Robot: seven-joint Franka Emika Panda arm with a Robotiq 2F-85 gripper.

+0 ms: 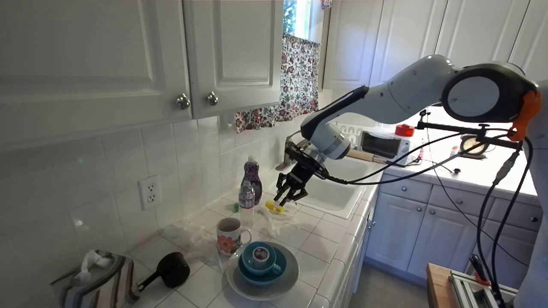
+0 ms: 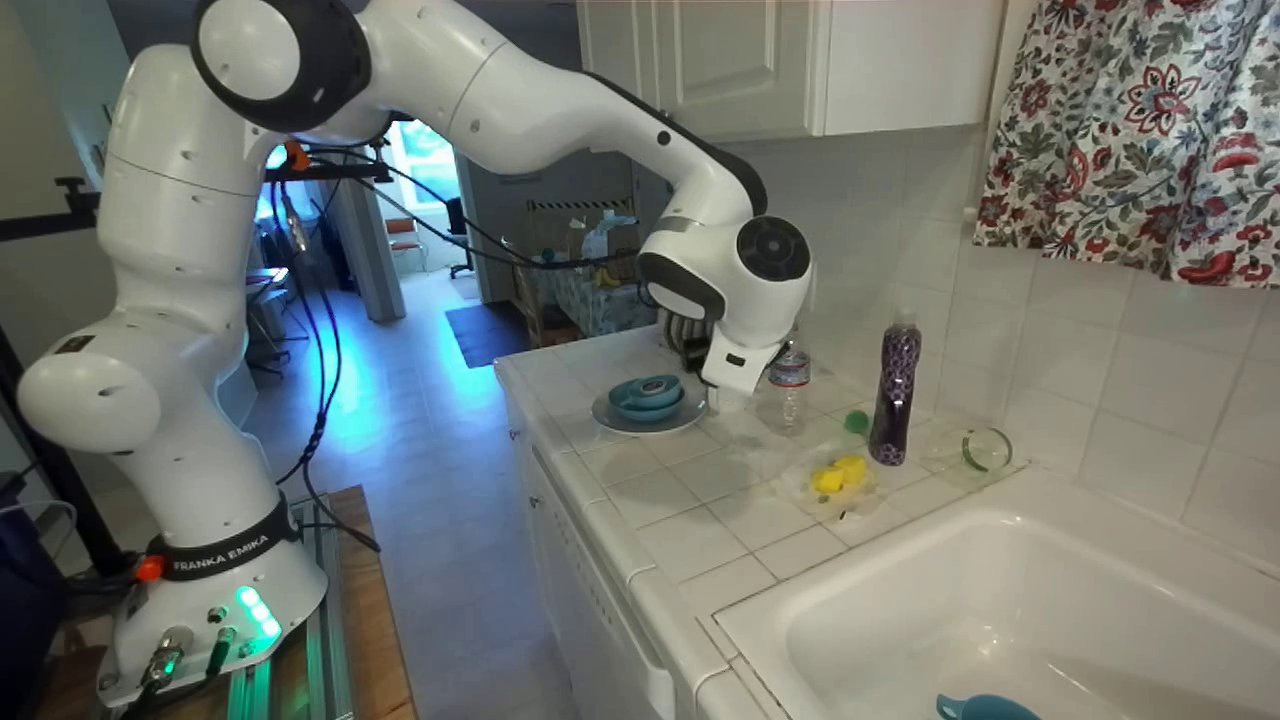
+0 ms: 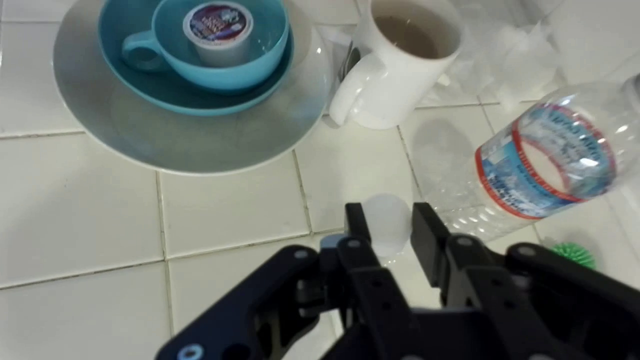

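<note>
My gripper is shut on a small white round object, held between the two black fingertips. In exterior view 1 the gripper hangs above the counter, short of the sink, with the white piece showing faintly at its tips. Below and to one side, a grey plate carries a teal bowl with a teal cup stacked in it. Inside the cup sits a coffee pod. A white flowered mug with brown liquid stands beside the plate.
A clear water bottle and a purple soap bottle stand near the wall. Yellow pieces and a green scrubber lie on the counter. The sink holds a blue item. Counter tiles by the front edge are clear.
</note>
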